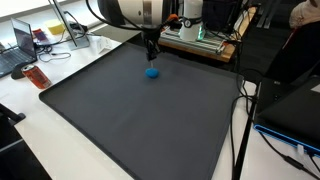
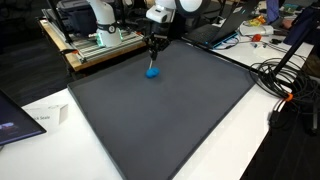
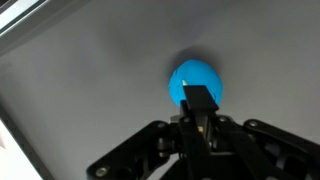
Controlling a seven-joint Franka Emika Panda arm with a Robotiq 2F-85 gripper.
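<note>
A small round blue object [image 1: 152, 72] is at the far part of the dark table; exterior view 2 also shows this blue object [image 2: 152, 72]. Above it is my gripper [image 1: 151, 52], pointing down. A thin pale stick [image 2: 152, 62] runs from the fingers down to the blue object; whether the two are joined cannot be told. In the wrist view the blue object [image 3: 194, 75] lies just beyond the dark fingers [image 3: 200, 97], which are close together and hide its lower part. The fingers look shut on the stick, its held end hidden.
A red can [image 1: 36, 76] and a laptop [image 1: 14, 55] stand left of the dark table [image 1: 130, 120], whose middle and front are clear. Cables [image 2: 285, 85] lie along one side. A wooden-edged surface [image 1: 205, 48] is behind.
</note>
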